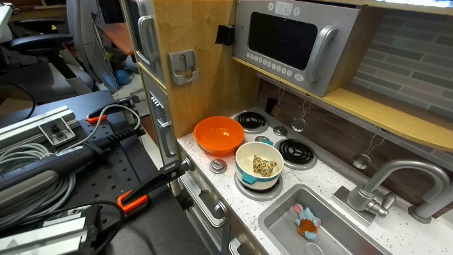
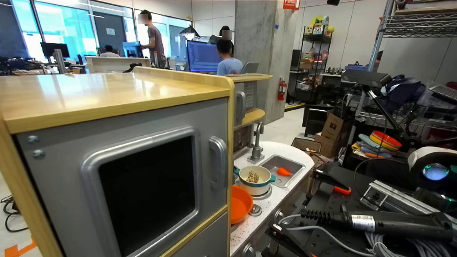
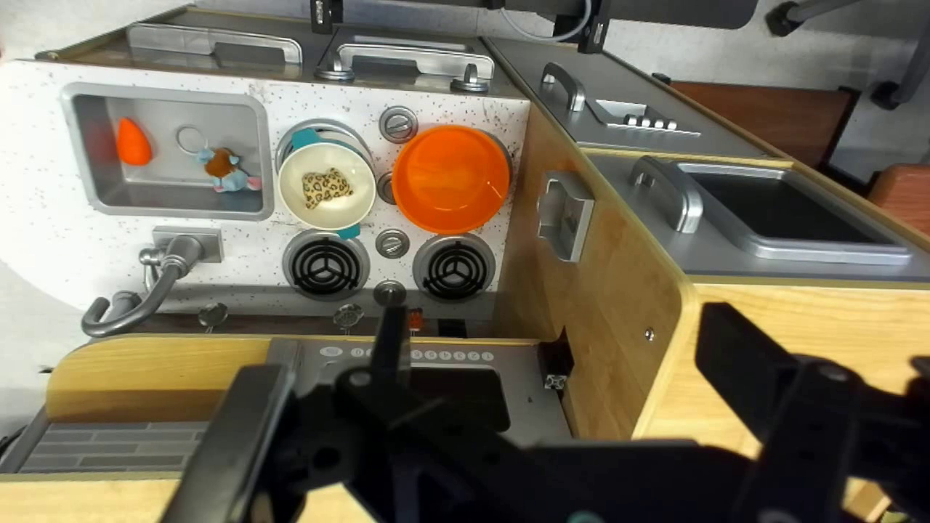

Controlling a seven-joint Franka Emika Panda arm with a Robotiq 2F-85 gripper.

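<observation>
My gripper is open, its black fingers wide apart along the lower edge of the wrist view, with nothing between them. It hangs high above the toy kitchen, and neither exterior view shows it. On a front burner stands a cream pot [image 1: 250, 180] with teal handles; a leopard-print cloth piece [image 1: 263, 166] lies inside it. Beside the pot sits an empty orange bowl [image 1: 219, 135]. The grey sink [image 3: 179, 199] contains a blue and brown plush toy [image 1: 307, 221] and an orange teardrop-shaped object [image 3: 134, 142], which exterior view 1 leaves out.
A microwave [image 1: 281, 40] and a wooden shelf [image 1: 382, 110] overhang the counter's back. The faucet [image 1: 397, 170] rises behind the sink. Next to the bowl stands a tall wooden side panel [image 1: 208, 55]. Both back burners, such as the coil burner [image 3: 326, 266], are bare.
</observation>
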